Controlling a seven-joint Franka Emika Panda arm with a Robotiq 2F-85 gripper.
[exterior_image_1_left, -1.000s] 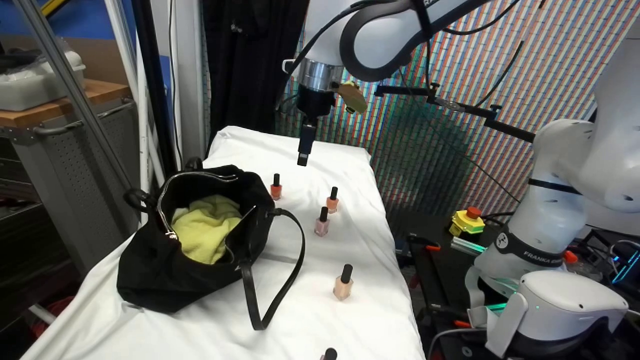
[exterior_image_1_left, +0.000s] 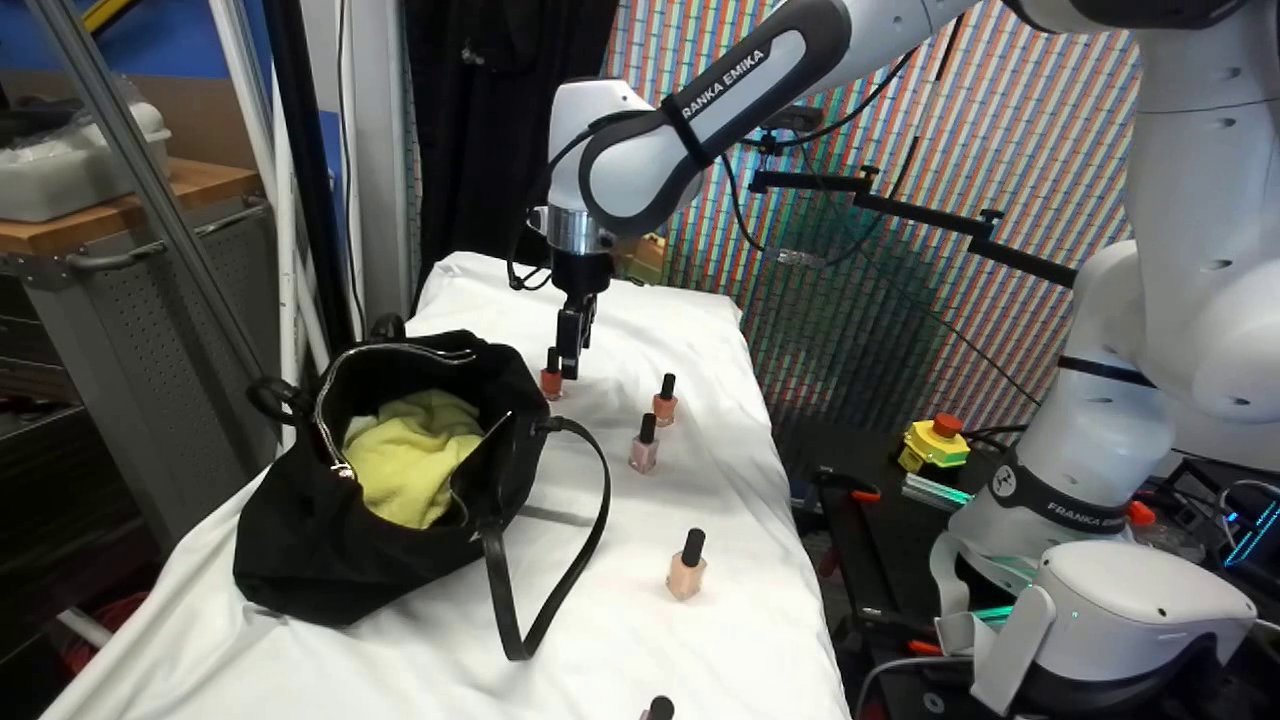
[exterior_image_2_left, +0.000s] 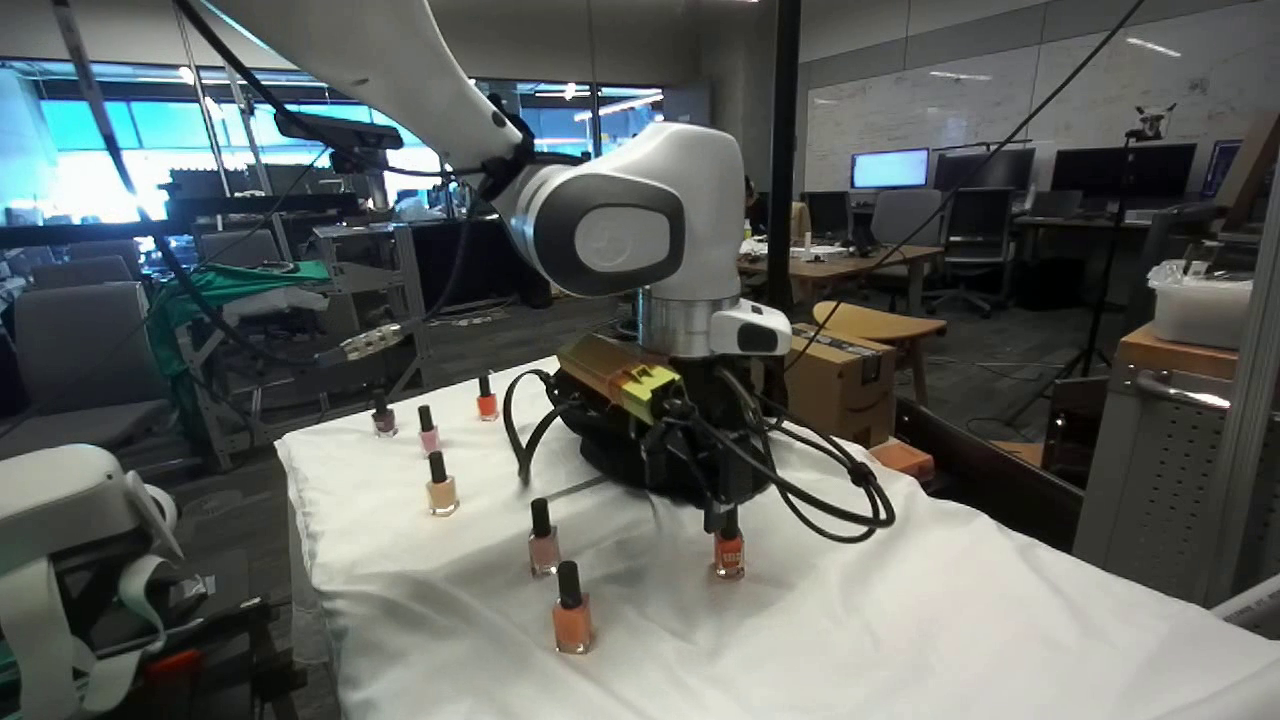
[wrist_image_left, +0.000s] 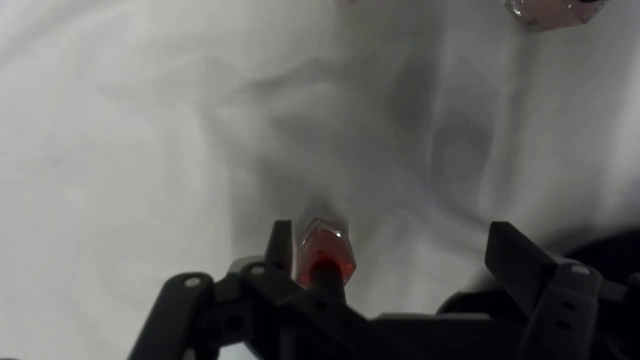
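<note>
My gripper is open in the wrist view, with one finger (wrist_image_left: 279, 245) at the left and the other at the right. A red nail polish bottle (wrist_image_left: 327, 252) with a black cap stands upright between them, much closer to the left finger. Whether they touch, I cannot tell. In exterior view 1 my gripper (exterior_image_1_left: 571, 358) is low over the sheet, beside that red bottle (exterior_image_1_left: 551, 383). Exterior view 2 has the red bottle (exterior_image_2_left: 729, 554) directly under the fingers, its cap partly hidden.
A black bag (exterior_image_1_left: 360, 564) holding a yellow cloth (exterior_image_1_left: 414, 456) sits open close by. Other upright bottles share the white sheet, including an orange one (exterior_image_2_left: 572, 625), a mauve one (exterior_image_2_left: 543, 552) and a beige one (exterior_image_2_left: 441, 496). Bare sheet lies at the front in exterior view 2.
The arm has come down and leftward in exterior view 1, from above and behind the red bottle to right beside it. The bottles and bag stand where they were.
</note>
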